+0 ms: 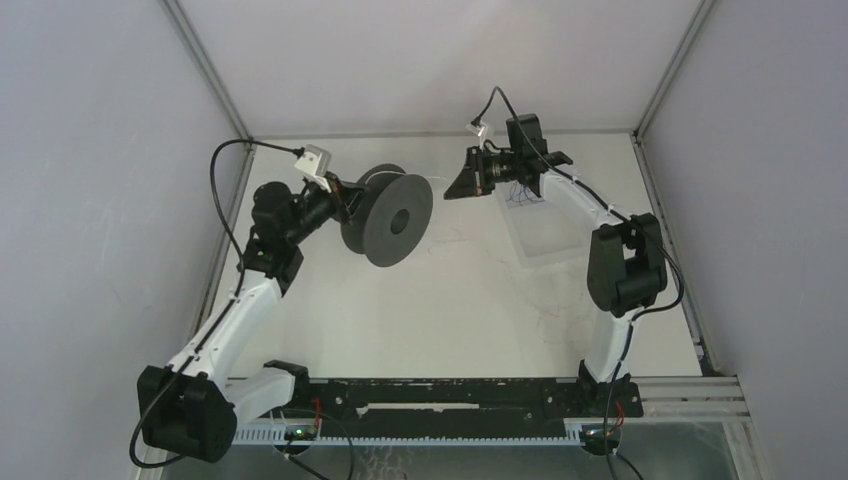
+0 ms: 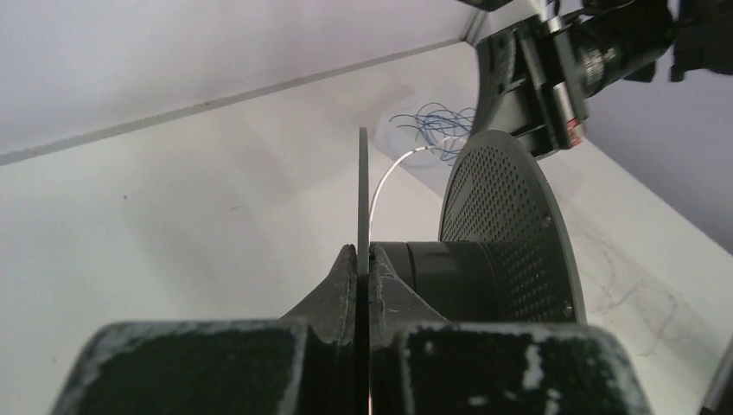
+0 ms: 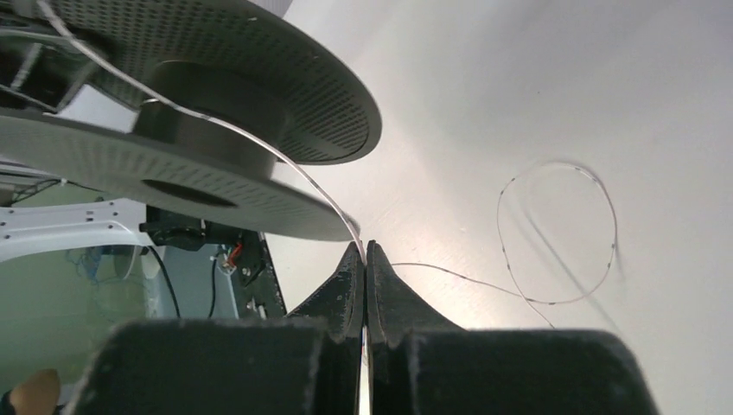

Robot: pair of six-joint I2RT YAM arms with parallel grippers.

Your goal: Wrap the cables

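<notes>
The dark two-flanged spool (image 1: 388,240) is held up over the table, tilted. In the left wrist view, its near flange (image 2: 363,190) stands edge-on between the fingers of my left gripper, which is shut on it. A thin white cable (image 3: 298,170) runs from the spool's core across to my right gripper, whose fingers are closed around it. From the top, that right gripper (image 1: 448,196) is apart from the spool, to its right. A loose stretch of the cable (image 3: 560,301) loops over the table.
Behind the right gripper, a clear tray (image 1: 550,261) holds tangled blue cables (image 2: 436,124). Open table surface (image 1: 450,320) lies in front of both arms. Walls rise at the back and sides.
</notes>
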